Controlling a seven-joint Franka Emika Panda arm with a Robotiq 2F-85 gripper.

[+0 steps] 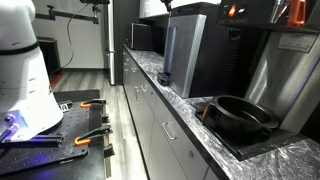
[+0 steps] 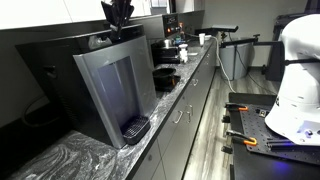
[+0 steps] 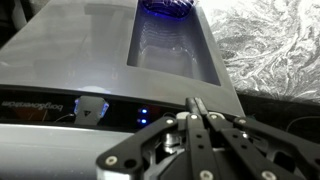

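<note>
A tall grey appliance (image 2: 122, 85) stands on the counter, with a small black drip tray (image 2: 135, 129) at its base. My gripper hangs above the appliance's front top edge; its fingertips are together and nothing shows between them. Below it in the wrist view runs a dark control strip (image 3: 60, 108) with small blue lights and a lit square button (image 3: 92, 107). Near the top of that view a round blue-lit part (image 3: 166, 6) sits in the recess on the front. Whether the fingertips touch the panel, I cannot tell.
A black pot (image 1: 240, 117) stands on the marbled counter (image 1: 188, 106), beneath a dark overhead unit (image 1: 262, 13). Grey drawers (image 1: 165, 126) line the counter's front. Across the aisle is a black table with orange-tipped clamps (image 1: 94, 135). The floor between is clear.
</note>
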